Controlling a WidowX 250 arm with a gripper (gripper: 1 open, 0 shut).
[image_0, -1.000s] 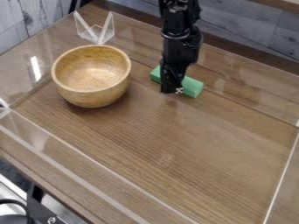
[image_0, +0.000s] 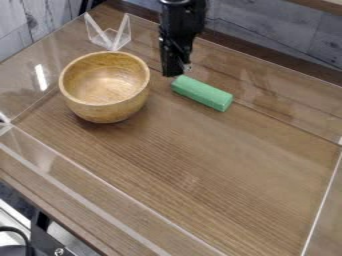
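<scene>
My gripper (image_0: 181, 68) is at the top centre of the camera view, shut with nothing visible between its fingers. A green block (image_0: 202, 92) lies on the wooden table (image_0: 201, 180), a little below and right of the fingertips and apart from them.
A wooden bowl (image_0: 104, 105) sits to the left of the block. A white object (image_0: 114, 35), perhaps a small rack, stands at the back left near the edge. The front and right of the table are clear.
My gripper has moved back, away from the green block, which now lies fully in view and in the same place as before.
</scene>
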